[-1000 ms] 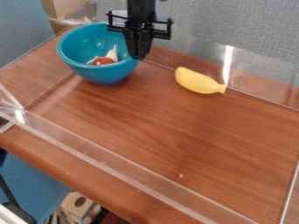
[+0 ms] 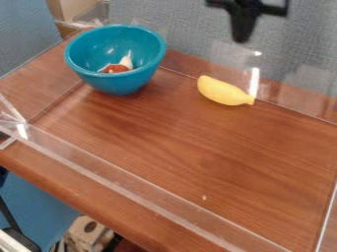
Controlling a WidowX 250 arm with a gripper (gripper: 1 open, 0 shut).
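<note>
A teal bowl (image 2: 102, 75) sits at the back left of the wooden table, holding a small white and red object (image 2: 117, 67). A yellow banana-like object (image 2: 224, 92) lies to its right. The black gripper (image 2: 243, 22) is high at the top edge, right of the bowl and above the yellow object, blurred and partly cut off; its fingers are too unclear to read.
The wooden table (image 2: 184, 167) is clear in the middle and front. A grey textured wall (image 2: 303, 49) stands behind. Clear strips run along the table's edges.
The gripper has risen from over the bowl's rim and moved right toward the top of the view. The bowl and yellow object look unmoved.
</note>
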